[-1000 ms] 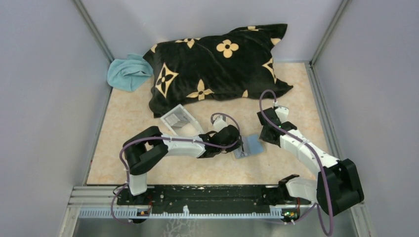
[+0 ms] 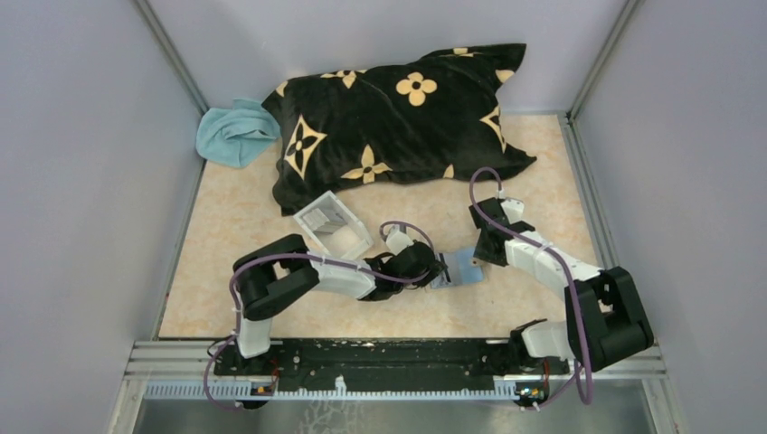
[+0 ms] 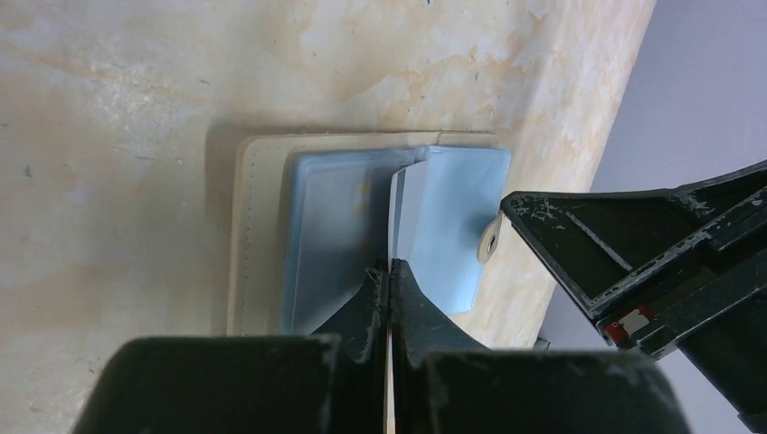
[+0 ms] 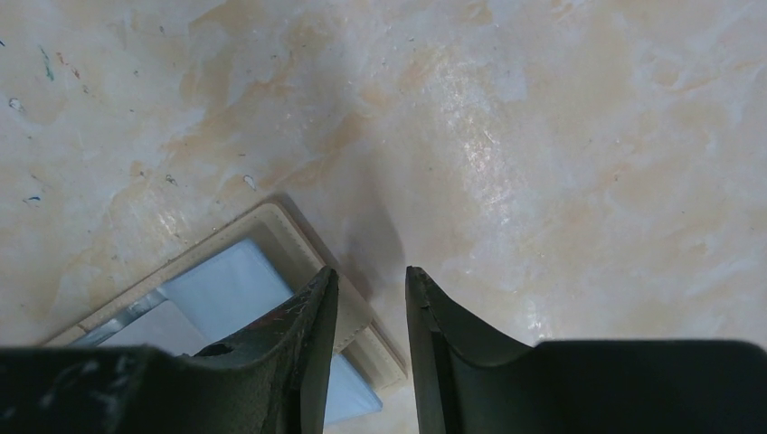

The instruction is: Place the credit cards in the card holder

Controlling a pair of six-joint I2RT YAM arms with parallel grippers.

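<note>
The card holder (image 2: 466, 267) lies on the table between both grippers, beige with blue sleeves (image 3: 461, 199). A pale thin card edge (image 3: 407, 203) stands in its middle, directly at the tips of my left gripper, which is shut; whether the card is between the fingers I cannot tell. My right gripper hangs at the holder's right end, its fingers part open, with the beige strap end seen between them, over the beige border (image 4: 280, 235). It also shows at the right edge of the left wrist view.
A white open box (image 2: 321, 217) sits behind the left arm. A black patterned pillow (image 2: 389, 127) and a teal cloth (image 2: 235, 131) lie at the back. The table is clear in front and to the right.
The right arm has moved slightly left toward the holder. The left arm and holder have shifted slightly.
</note>
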